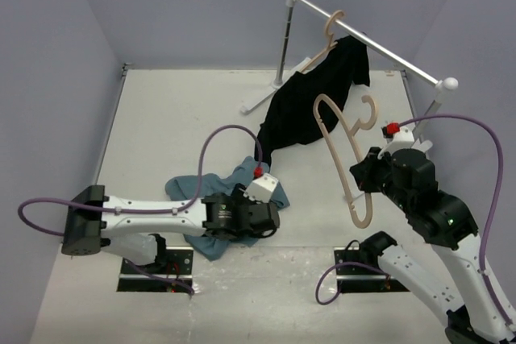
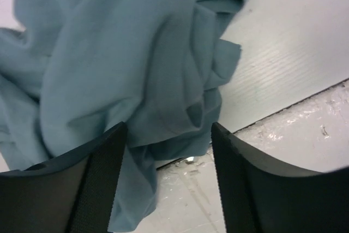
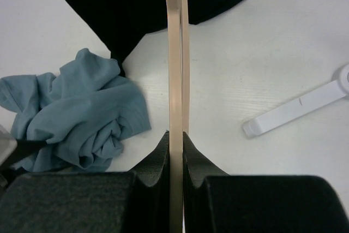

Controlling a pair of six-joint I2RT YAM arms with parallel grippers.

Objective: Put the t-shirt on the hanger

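A crumpled blue-grey t-shirt (image 1: 214,243) lies on the table, partly covered by my left arm in the top view. My left gripper is open over it, with bunched cloth (image 2: 109,58) below and ahead of its spread fingers (image 2: 106,159); whether they touch the cloth I cannot tell. A light wooden hanger (image 1: 334,151) is held clear of the rail, its hook toward the back. My right gripper (image 1: 368,173) is shut on one bar of it; the right wrist view shows the hanger (image 3: 175,80) edge-on between the fingertips.
A black garment (image 1: 310,106) hangs on another hanger (image 1: 330,30) from the white rail (image 1: 379,47) at the back right, its lower end near the t-shirt. White rack feet (image 3: 294,110) rest on the table. The left back of the table (image 1: 177,118) is clear.
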